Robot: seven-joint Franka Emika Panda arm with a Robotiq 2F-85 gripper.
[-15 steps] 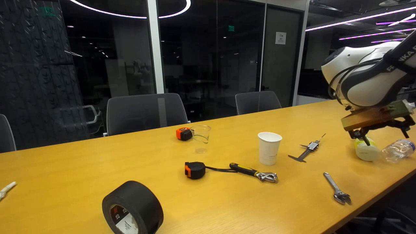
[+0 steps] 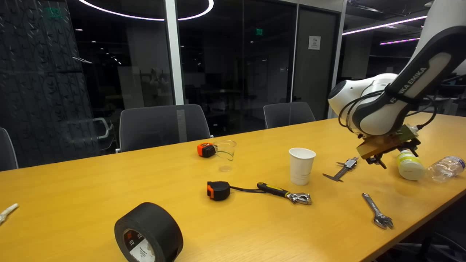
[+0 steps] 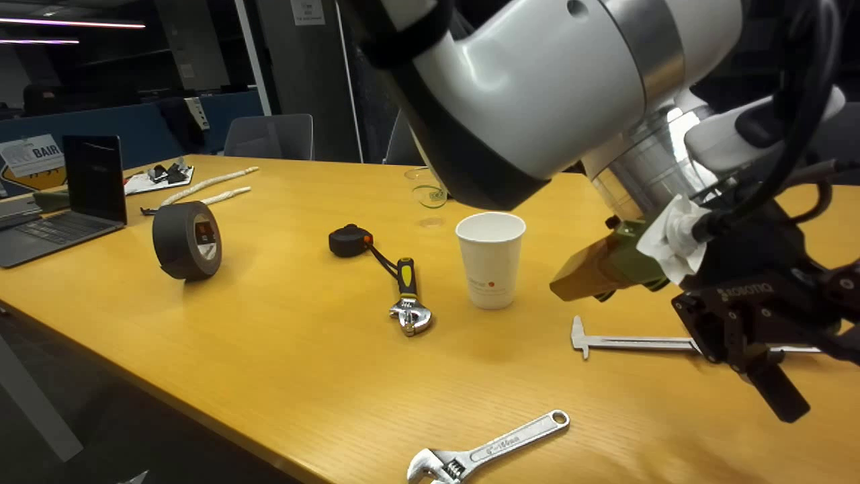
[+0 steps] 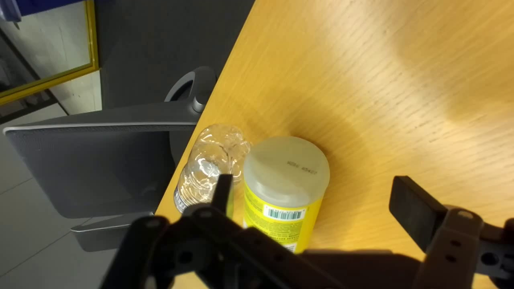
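My gripper is open and holds nothing. In exterior view 1 it hangs over the right part of the table. A yellow-labelled canister (image 4: 284,192) shows in the wrist view, its pale round end up in the picture, nearer the left finger (image 4: 222,193); it lies on its side in exterior view 1. Against it in the image lies a clear plastic bottle (image 4: 210,161), close to the table edge. A caliper (image 2: 345,169) rests left of my gripper, and exterior view 2 has its bar partly hidden behind my fingers.
A white paper cup (image 2: 301,168) stands upright near a black-handled adjustable wrench (image 2: 279,191). Another wrench (image 2: 376,210) lies toward the front edge. Further left are two tape measures (image 2: 218,190), a clear cup (image 2: 225,155) and a black tape roll (image 2: 159,227).
My arm and gripper have shifted left in exterior view 1, from beyond the canister to its left side, now covering the caliper's far tip. The table objects look unmoved.
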